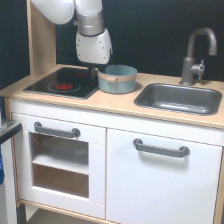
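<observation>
A grey-green pot (119, 80) stands on the wooden counter, just right of the black cooktop (62, 83). Over its left rear side is my white gripper (98, 70), coming down from the top of the view. The fingertips look close to the pot's left rim, small and dark against the background. Whether they touch or grip the pot cannot be made out.
To the right, a steel sink (180, 98) is set into the counter, with a grey faucet (195, 58) behind it. Below are an open-fronted oven compartment (62, 160) and a white cabinet door (160, 180) with a grey handle.
</observation>
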